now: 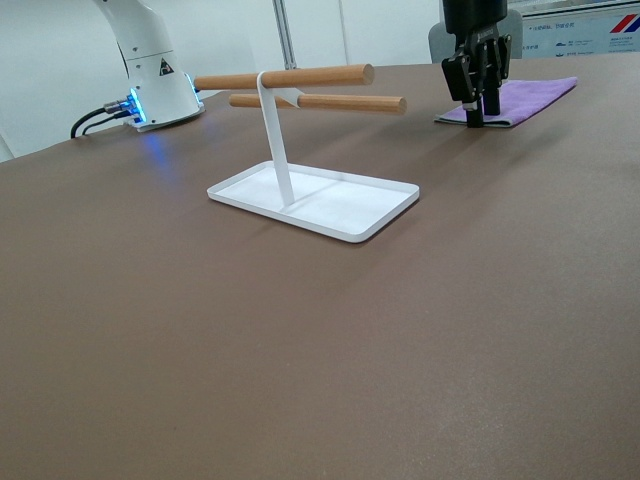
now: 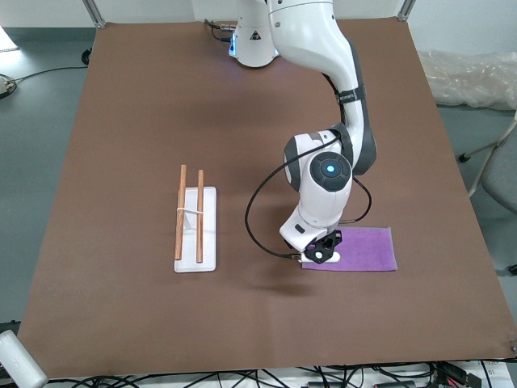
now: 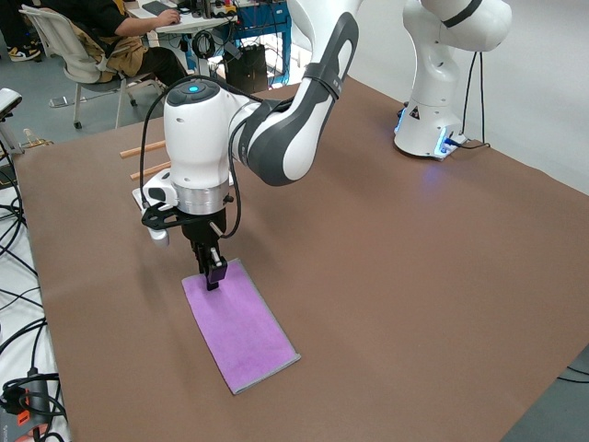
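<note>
A purple cloth [image 3: 241, 336] lies flat on the brown table [image 2: 242, 315], right of a white stand [image 1: 340, 210] with two wooden bars [image 1: 330, 75]. The black gripper [image 1: 482, 112] points down at the edge of the cloth, its fingertips at cloth or table level; in the right view its tips sit on the cloth's far end. Whether its fingers are open or shut on the cloth is not clear. In the left view the white arm mostly hides the gripper.
The robot's own white base [image 3: 428, 129] stands at the back of the table. Cables run along the near edge. Most of the tabletop around the stand and cloth is bare.
</note>
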